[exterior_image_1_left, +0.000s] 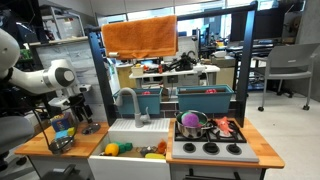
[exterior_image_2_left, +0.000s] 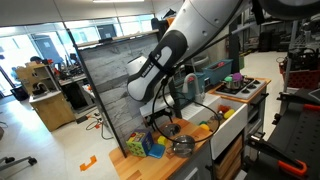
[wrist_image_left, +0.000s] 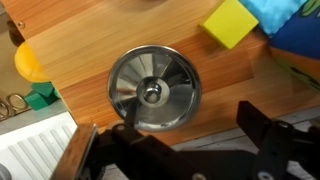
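A round metal lid (wrist_image_left: 181, 104) with a central knob (wrist_image_left: 153, 92) lies flat on the wooden counter in the wrist view. My gripper is above it, open, its two dark fingers apart on either side of the lid's lower part in that view. Nothing is between the fingertips but the view down to lid and wood. In exterior view 1 the lid (exterior_image_1_left: 91, 128) rests on the left counter, with the gripper over that counter. Nearer the front edge stands a metal pot (exterior_image_1_left: 62, 145).
A yellow block (wrist_image_left: 229, 22) and a blue item (wrist_image_left: 300, 38) lie beside the lid. The sink (exterior_image_1_left: 128, 143) with toy food at its front adjoins the counter on the right. Farther right is a stove (exterior_image_1_left: 212, 149) with a pot (exterior_image_1_left: 190, 124).
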